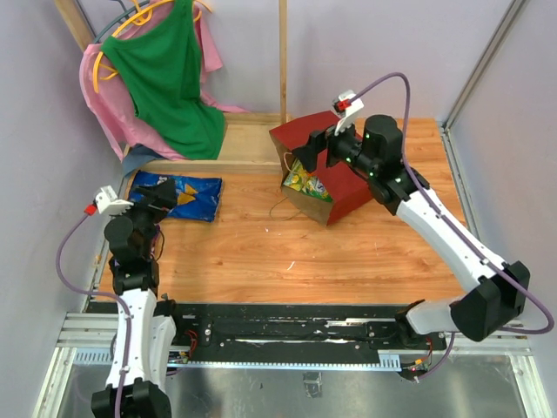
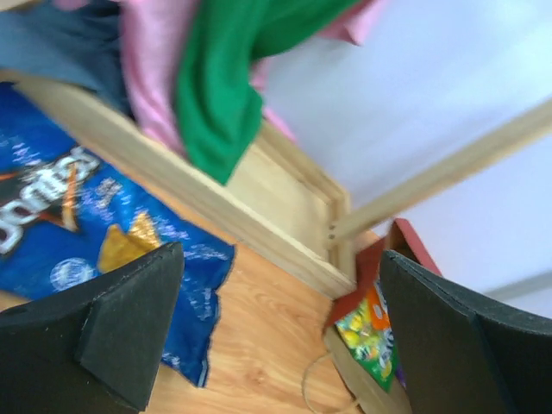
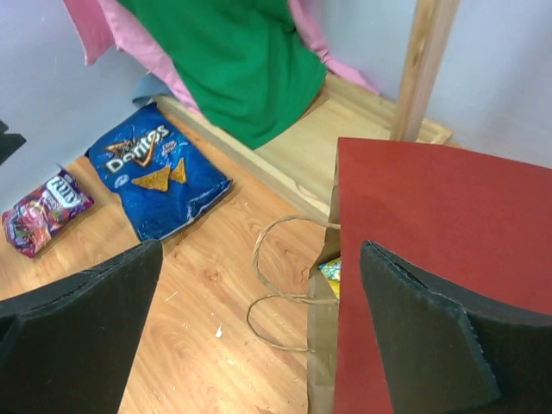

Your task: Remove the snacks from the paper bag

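On its side at the right of the table lies the red paper bag [image 1: 352, 193], its mouth facing front left. Inside its opening a green-and-yellow snack packet [image 1: 306, 180] shows, also visible as a green packet [image 2: 369, 335] in the left wrist view. A blue Doritos bag [image 3: 159, 172] rests flat at the back left, with a purple snack packet [image 3: 46, 212] in front of it. My left gripper [image 1: 167, 193] is open above the Doritos bag, empty. Over the red bag's upper left edge hangs my right gripper [image 1: 311, 150], open with nothing between its fingers.
A wooden rack base [image 1: 248, 144] with an upright post [image 1: 283, 61] stands behind. Above it hang a green top [image 1: 174, 78] and a pink shirt [image 1: 104, 109]. The bag's string handle [image 3: 267, 250] loops onto the table. The table's middle [image 1: 261, 252] is free.
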